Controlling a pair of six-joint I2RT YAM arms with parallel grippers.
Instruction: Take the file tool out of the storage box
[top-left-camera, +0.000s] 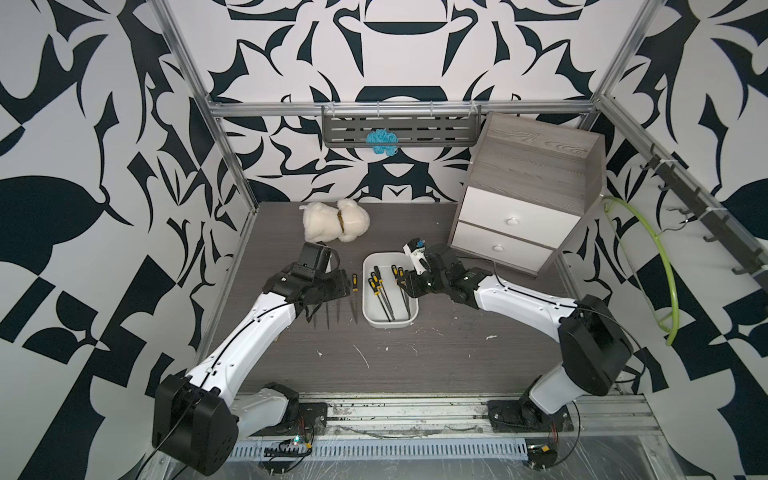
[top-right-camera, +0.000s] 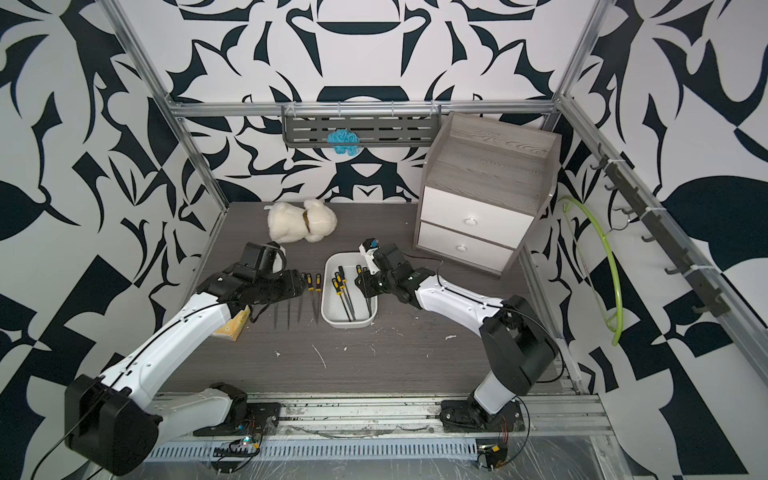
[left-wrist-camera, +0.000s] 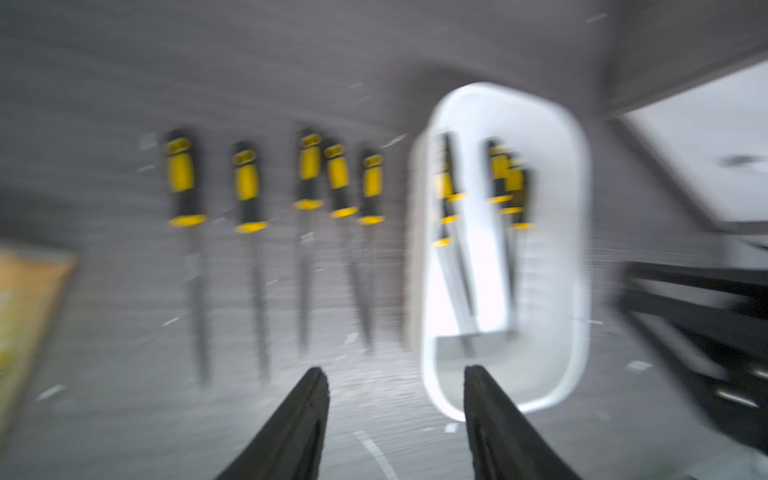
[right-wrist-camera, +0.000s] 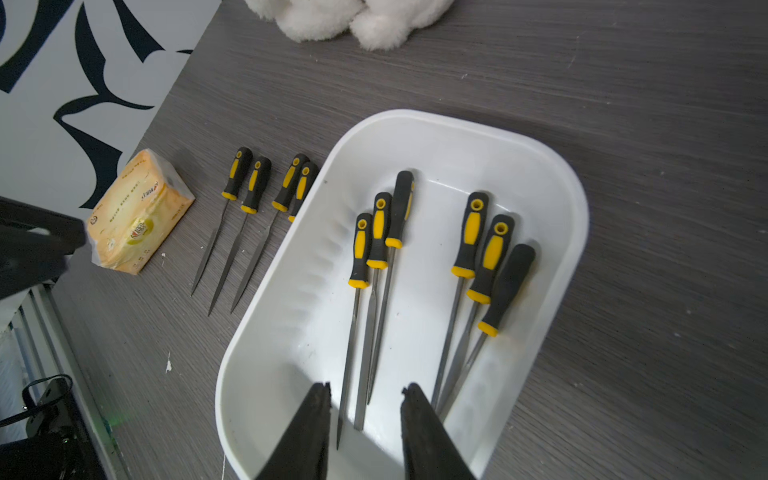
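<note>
Several files with black and yellow handles lie in the white storage box (right-wrist-camera: 560, 192), in two groups of 3. The left group (right-wrist-camera: 380, 228) and the right group (right-wrist-camera: 484, 256) both have their handles toward the far end. Several more files (left-wrist-camera: 308, 172) lie side by side on the table, left of the box. Above these table files my left gripper stands part open and empty; its wrist view is blurred. My right gripper hangs over the box, fingers apart, with the file blades beyond them and nothing held.
A white plush toy (top-left-camera: 336, 221) lies behind the box. The drawer cabinet (top-left-camera: 520, 216) stands at the back right. A yellow package (right-wrist-camera: 140, 212) sits at the left. Table space in front of the box is clear apart from small scraps.
</note>
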